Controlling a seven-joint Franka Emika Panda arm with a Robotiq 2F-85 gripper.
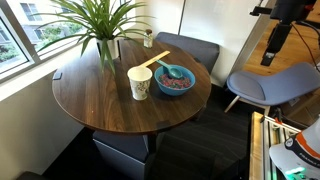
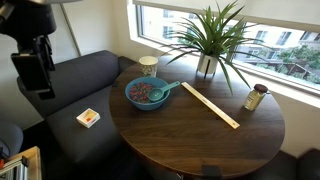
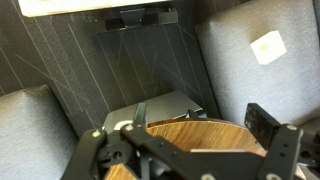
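On the round wooden table stands a blue bowl of small reddish-brown pieces, with a turquoise spoon lying across its rim. Beside it a patterned paper cup is upright. A flat wooden strip lies on the tabletop near the bowl, and a small capped jar sits closer to the window. My gripper is open and empty, its fingers wide apart in the wrist view. It hangs off the table's side, well away from the bowl and cup.
A potted plant spreads long leaves over the table by the window. Grey chairs stand around, one bearing a small whitish box. Bare wood lies open on the near part of the tabletop.
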